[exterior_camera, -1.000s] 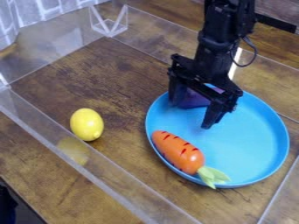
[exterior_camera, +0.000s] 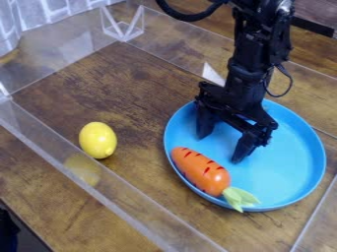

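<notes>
My black gripper hangs from the top right, its open fingers reaching down into the back half of a blue plate. Whatever lies between or behind the fingers is mostly hidden by the gripper. An orange toy carrot with pale green leaves lies at the plate's front left, apart from the gripper. A yellow lemon-like object sits on the wooden surface left of the plate.
The wooden surface is clear at the upper left. Clear edges or panels run diagonally along the lower left and at the top left. A white object is partly visible behind the gripper.
My gripper has shifted slightly and come lower over the plate. A dark purplish object seen behind it earlier is now largely hidden. The carrot and yellow object have not moved.
</notes>
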